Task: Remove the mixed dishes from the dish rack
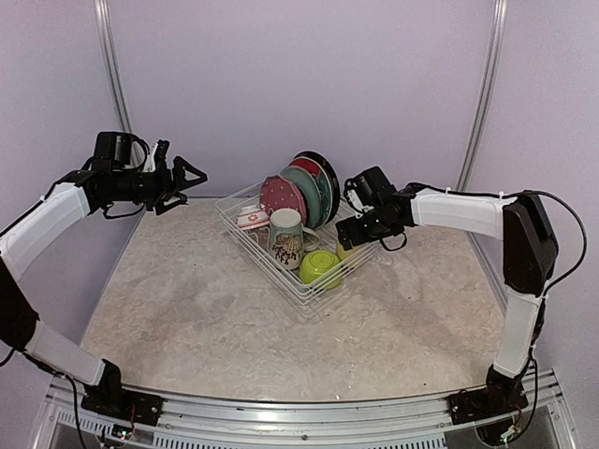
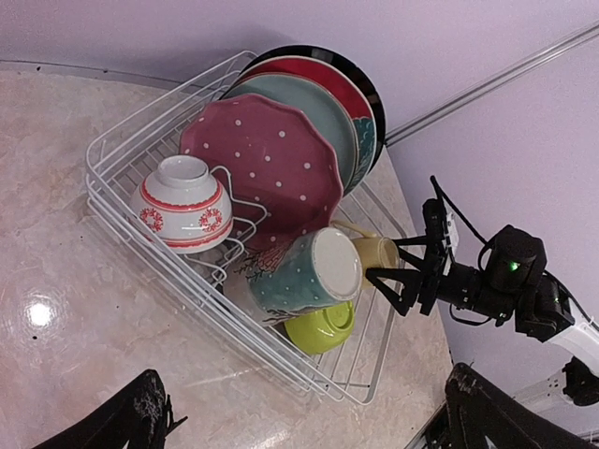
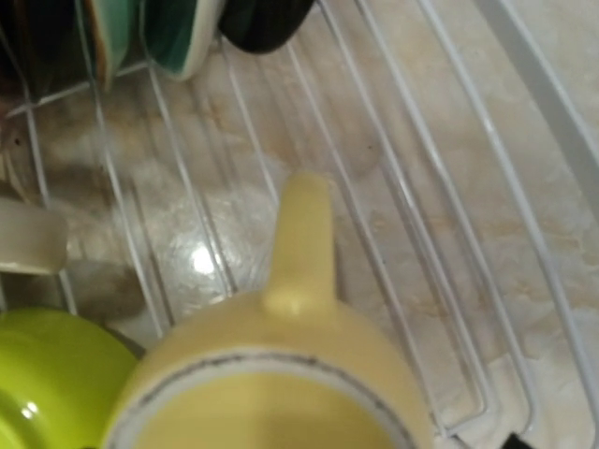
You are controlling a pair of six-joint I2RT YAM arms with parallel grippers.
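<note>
A white wire dish rack (image 1: 304, 295) stands at the back middle of the table. In it are upright plates (image 2: 257, 159), a white-and-red bowl (image 2: 184, 208), a tall patterned mug (image 1: 286, 239), a lime green bowl (image 1: 319, 267) and a yellow cup (image 3: 281, 323). My right gripper (image 1: 348, 233) is open at the yellow cup, which it partly hides from above; its fingers (image 2: 393, 288) reach around the cup's side in the left wrist view. Left of the rack, my left gripper (image 1: 187, 188) hangs open and empty above the table.
Bare tabletop (image 1: 225, 327) spreads in front of the rack and to both sides. Walls close off the back and sides. Close beside the yellow cup sit the green bowl and the mug; the plates lean behind them.
</note>
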